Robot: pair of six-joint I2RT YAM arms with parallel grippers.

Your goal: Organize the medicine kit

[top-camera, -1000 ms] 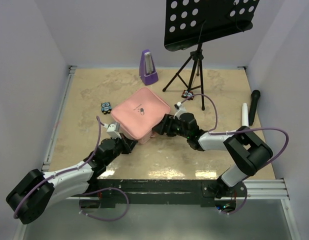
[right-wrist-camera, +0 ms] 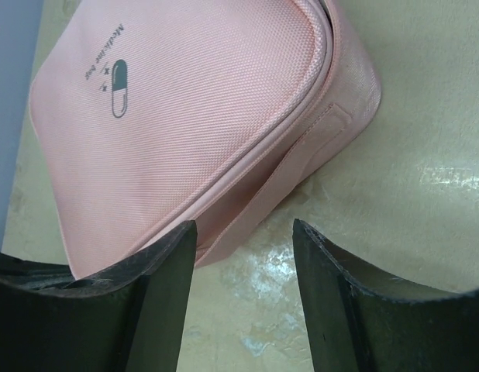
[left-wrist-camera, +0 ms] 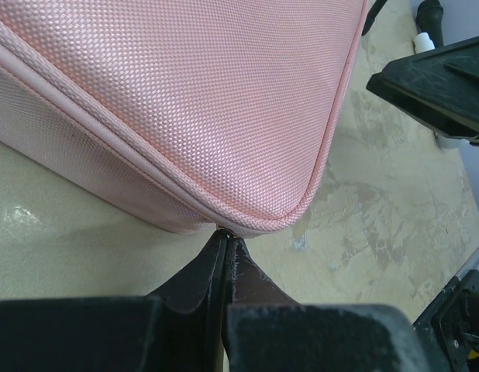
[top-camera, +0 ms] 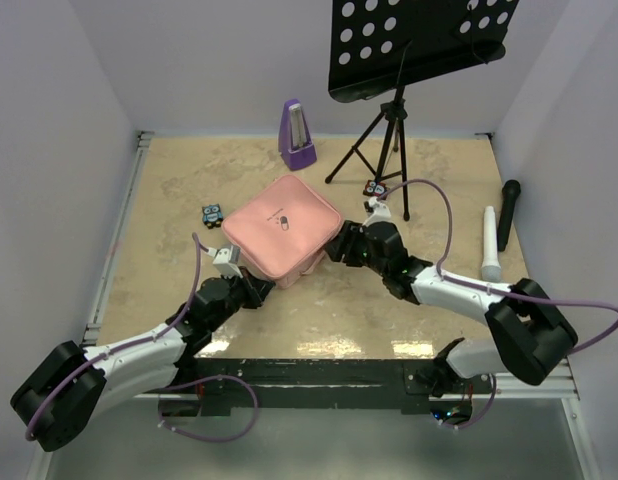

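A pink fabric medicine bag (top-camera: 284, 225), marked with a pill logo (right-wrist-camera: 119, 87), lies on the table, its lid down. My left gripper (top-camera: 259, 293) is shut at the bag's near corner; in the left wrist view its tips (left-wrist-camera: 227, 242) meet just under the piped edge, and whether any fabric is between them is hidden. My right gripper (top-camera: 345, 248) stands open by the bag's right side. The right wrist view shows its fingertips (right-wrist-camera: 300, 232) apart above the table, beside a loose pink strap (right-wrist-camera: 263, 198) along a gap below the lid.
A purple metronome (top-camera: 297, 140) and black music stand (top-camera: 394, 130) are at the back. Small dark objects (top-camera: 212, 215) lie left of the bag and by the stand. A white cylinder (top-camera: 490, 240) and black microphone (top-camera: 508, 210) lie at right. The table front is clear.
My right gripper has moved rightward and slightly up in the top view, along the bag's side. The left gripper and the bag look unchanged.
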